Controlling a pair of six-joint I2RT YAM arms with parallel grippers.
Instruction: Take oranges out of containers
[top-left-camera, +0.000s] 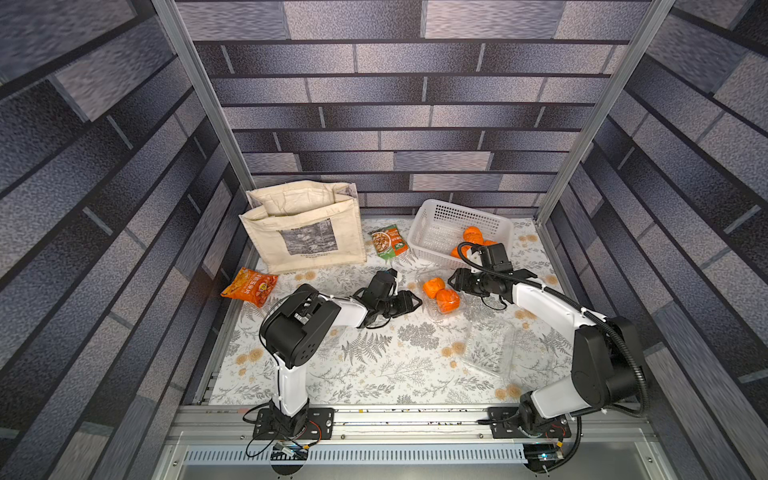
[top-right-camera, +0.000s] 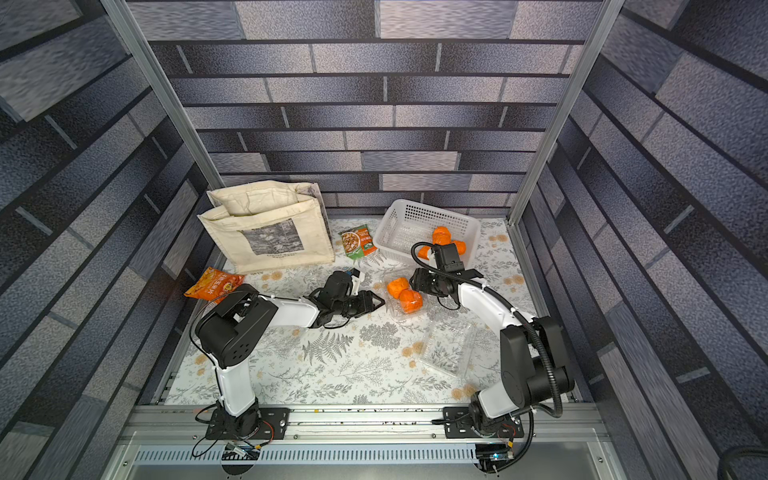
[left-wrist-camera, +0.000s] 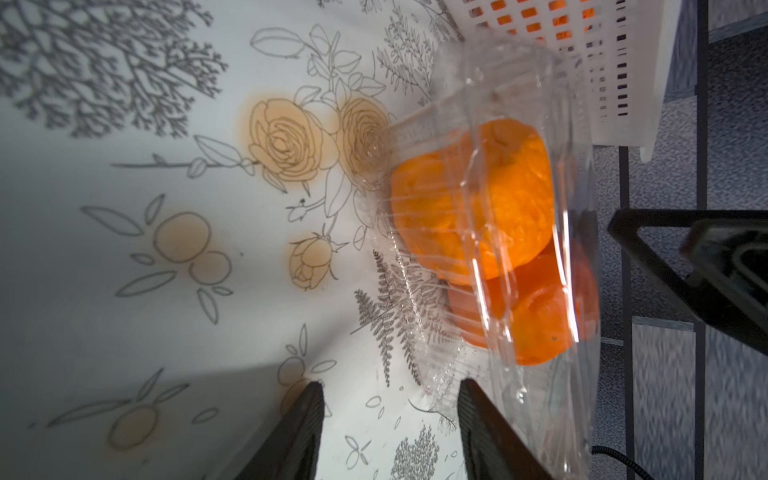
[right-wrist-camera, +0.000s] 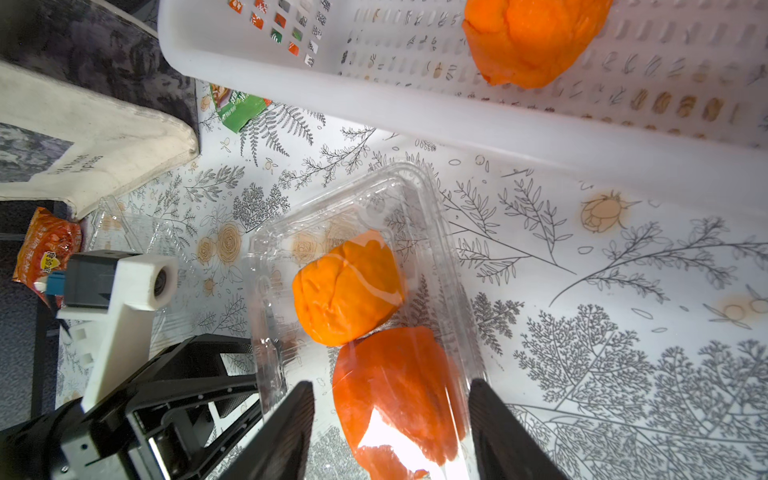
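Two oranges, one (right-wrist-camera: 349, 288) behind the other (right-wrist-camera: 396, 392), lie in a clear plastic container (right-wrist-camera: 460, 320) between my two arms. Over this container, in the right wrist view, my right gripper is part open, the nearer orange showing between its fingers without a visible grip. To the container's left is my left gripper (top-left-camera: 414, 302); its fingertips (left-wrist-camera: 308, 416) stand apart in the left wrist view with only tablecloth and a bit of clear plastic between them. A white basket (top-left-camera: 436, 232) at the back holds several oranges (top-left-camera: 472, 234).
Empty clear containers lie at the front right (top-left-camera: 488, 352) and left of the filled one (right-wrist-camera: 172, 312). A cloth bag (top-left-camera: 320, 232), a green packet (top-left-camera: 389, 241) and an orange packet (top-left-camera: 249, 286) stand or lie left. The front middle is free.
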